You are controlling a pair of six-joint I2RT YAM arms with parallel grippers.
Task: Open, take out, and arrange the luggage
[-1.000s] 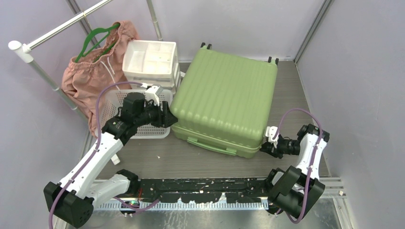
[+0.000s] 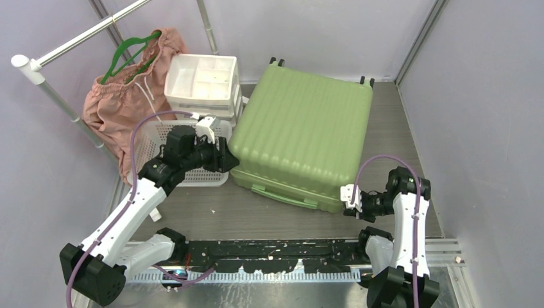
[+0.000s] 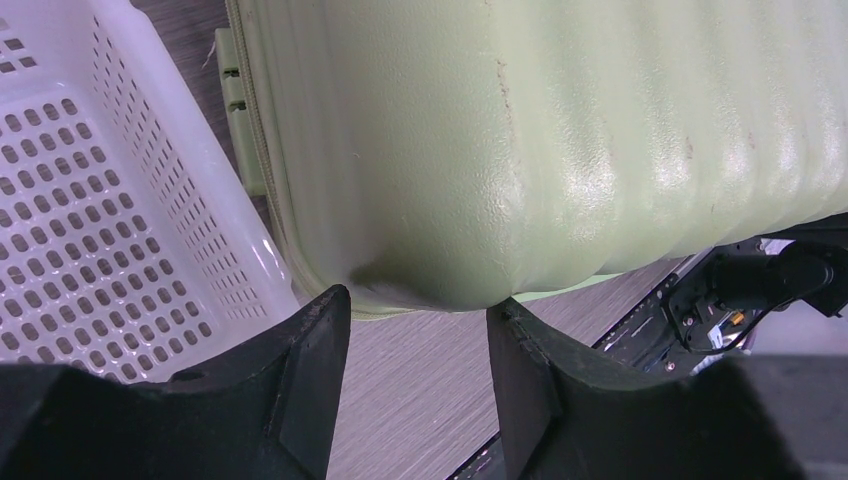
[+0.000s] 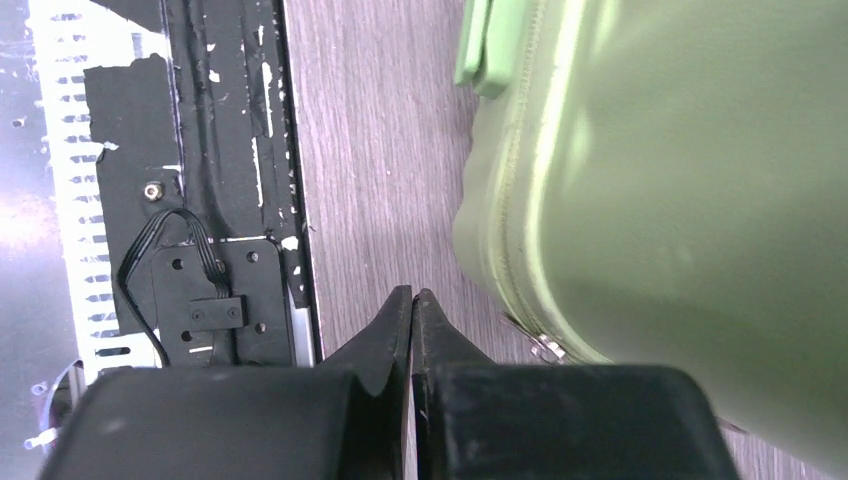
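Observation:
A closed green ribbed suitcase (image 2: 301,128) lies flat on the grey floor, handle toward the front. My left gripper (image 2: 228,157) is at its front left corner; in the left wrist view the open fingers (image 3: 300,390) sit at the suitcase's rounded edge. My right gripper (image 2: 351,208) is low at the front right corner. In the right wrist view its fingertips (image 4: 392,330) are together, beside the zipped edge and a metal zipper pull (image 4: 545,345); whether anything is pinched between them is not visible.
A white basket (image 2: 151,138), white drawers (image 2: 202,77) and a pink bag (image 2: 102,112) on a rail crowd the left. Bare floor (image 2: 388,122) shows right of the suitcase and in front of it. Walls enclose the back and sides.
My right gripper and arm have shifted left and toward the front along the suitcase's corner. My left arm and the suitcase look unchanged.

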